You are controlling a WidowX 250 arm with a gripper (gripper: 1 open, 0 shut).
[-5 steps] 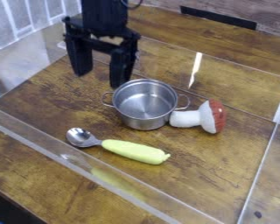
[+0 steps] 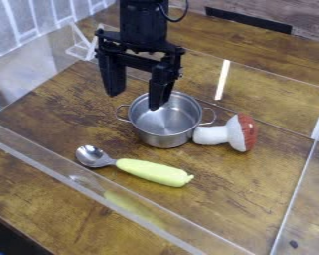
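My black gripper (image 2: pixel 137 88) hangs over the upper middle, open, its two fingers apart above and just behind a steel pot (image 2: pixel 175 127) with side handles. A toy mushroom (image 2: pixel 235 133) with red cap and white stem lies right of the pot. A metal spoon with a pale green elongated handle (image 2: pixel 153 171) lies in front, with its bowl (image 2: pixel 92 156) to the left.
The wooden table (image 2: pixel 56 110) has clear plastic walls along the left and right. A thin white strip (image 2: pixel 223 78) is behind the pot. The back right and front right of the table are clear.
The gripper has shifted right and down in the picture, nearer the pot. The objects on the table look unchanged.
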